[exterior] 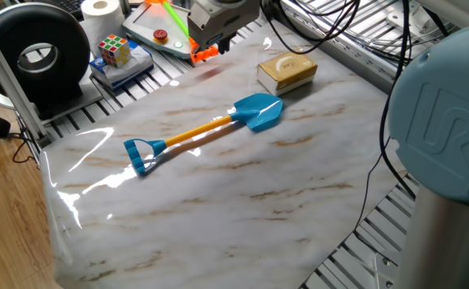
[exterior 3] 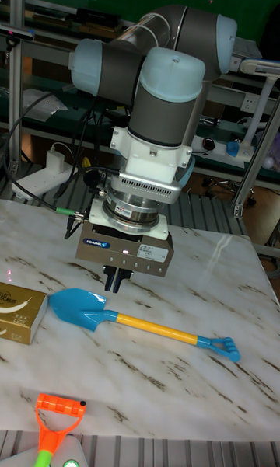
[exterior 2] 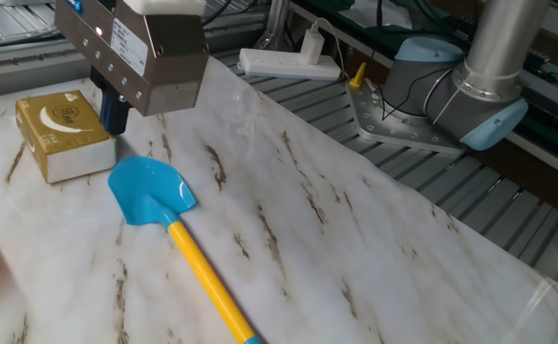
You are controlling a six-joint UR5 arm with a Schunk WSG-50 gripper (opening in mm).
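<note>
A toy shovel lies flat on the marbled table, its blue blade (exterior: 258,111) toward the gold box and its yellow shaft (exterior: 198,131) running to a blue D-shaped handle (exterior 3: 220,346). Beside the blade sits a gold box (exterior 2: 64,134) with white sides. My gripper (exterior 3: 117,280) hangs above the table near the blade and the box, touching neither as far as exterior view 3 shows. Its dark fingers (exterior 2: 114,103) point down and look close together; whether they are shut is unclear. No object shows held by them.
An orange handle (exterior 3: 60,413) with a green shaft lies beyond the table edge. Off the table too are a Rubik's cube (exterior: 115,50) on a blue-white box, a paper roll (exterior: 103,18) and a black ring-shaped object (exterior: 64,56). A wide stretch of tabletop (exterior: 210,225) is bare.
</note>
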